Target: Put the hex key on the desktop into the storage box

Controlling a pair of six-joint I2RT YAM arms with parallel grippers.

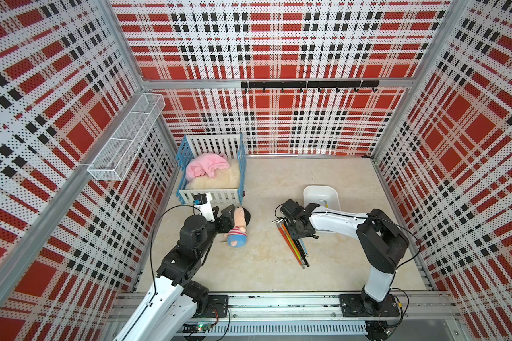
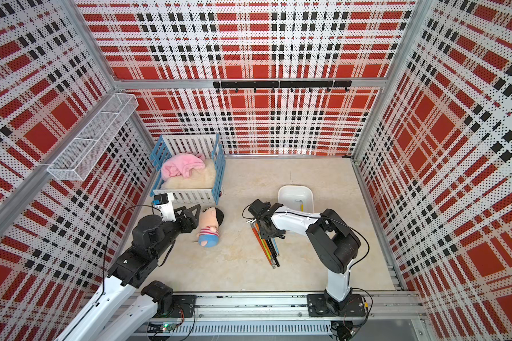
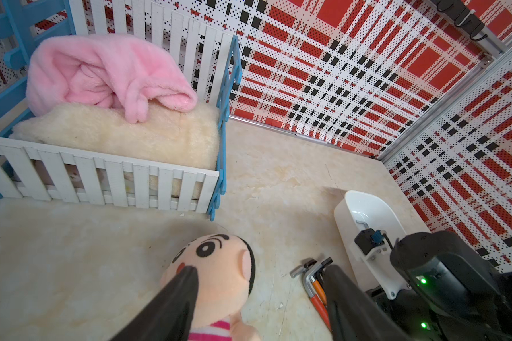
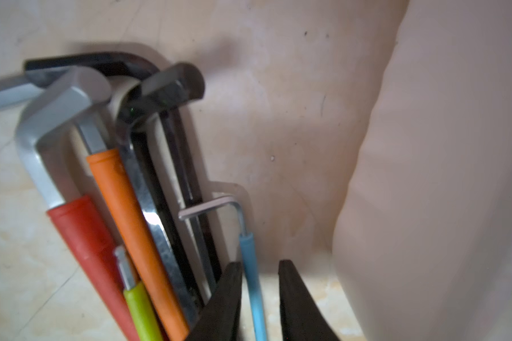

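Note:
A bundle of hex keys lies on the desktop, with red (image 4: 91, 227), orange (image 4: 130, 216), yellow-green (image 4: 141, 307), black (image 4: 190, 187) and blue (image 4: 250, 255) ones. My right gripper stands open over the bundle, and the blue key's sleeve shows between its fingers. Close on the right is the white storage box (image 1: 317, 191), its wall filling that side of the right wrist view. Inside the box, a yellow piece (image 2: 302, 205) shows. On the left, my left gripper is open beside the doll, its fingers (image 3: 176, 295) apart.
A doll (image 3: 216, 278) lies on the desktop near the left gripper. Behind it stands a blue and white crib (image 1: 210, 193) with a pink cloth (image 3: 108, 74). The back middle of the desktop is clear.

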